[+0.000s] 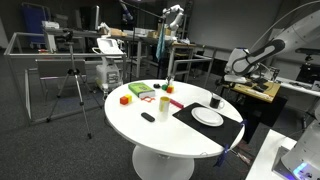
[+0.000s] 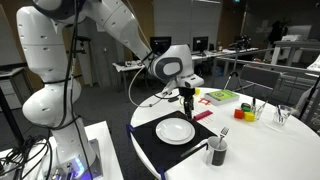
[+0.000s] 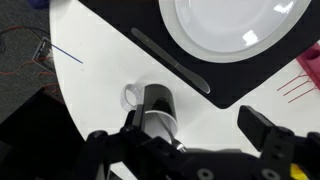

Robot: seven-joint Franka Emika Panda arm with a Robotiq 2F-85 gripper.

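My gripper is open above the table, with nothing visible between its fingers. In the second exterior view the gripper [image 2: 188, 102] hangs above the far side of the place setting. A mug [image 2: 216, 153] with a fork standing in it sits at the near right of the black mat. From the wrist, that mug [image 3: 158, 100] shows its dark side and handle, partly covered by the left finger. A white plate [image 2: 175, 132] lies on the black mat [image 1: 183, 113]. Between plate and mug, a knife [image 3: 165, 55] rests on the mat's edge.
Beyond the mat are a red object [image 2: 204, 115], a yellow cup [image 1: 164, 104], a green book [image 1: 139, 88] and small coloured blocks [image 1: 126, 100]. A small dark object [image 1: 148, 117] lies near the front left edge. The table's left front is mostly clear.
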